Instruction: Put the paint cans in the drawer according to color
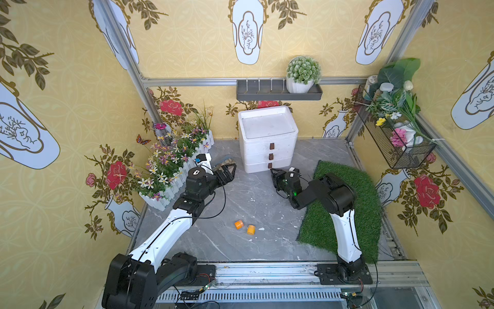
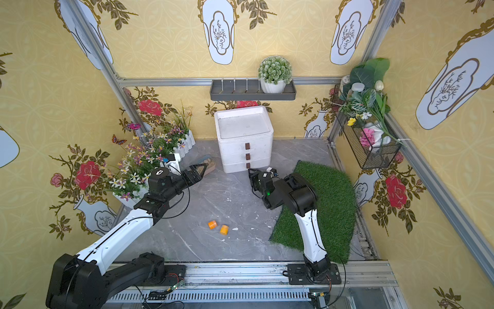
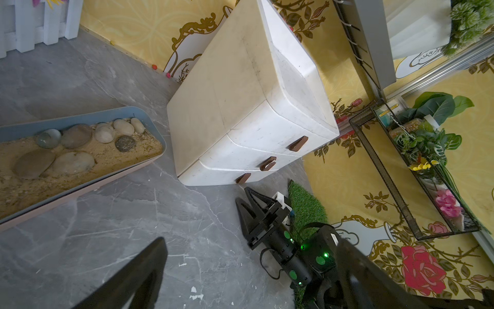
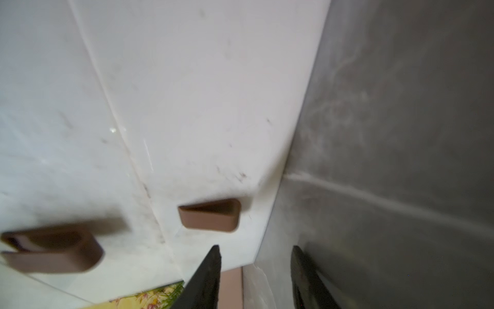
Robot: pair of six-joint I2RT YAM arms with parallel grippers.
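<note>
Two orange paint cans point(image 1: 250, 229) lie close together on the grey table, well in front of the white drawer unit point(image 1: 268, 149). All its drawers look shut, each with a small brown handle. Close to the lowest handle point(image 4: 211, 215) is my right gripper, its fingers apart with nothing between them; the handle sits just beyond the tips. In the left wrist view that right gripper points at the unit's lower front. My left gripper point(image 1: 229, 174) stands open and empty at the left, over the stone tray.
A tray of sand and stones point(image 3: 77, 154) rests left of the drawer unit. White-fenced flowers point(image 1: 175, 170) line the left side, green turf point(image 1: 339, 216) covers the right. A wire basket point(image 1: 396, 139) hangs on the right wall. Bare table lies in the middle.
</note>
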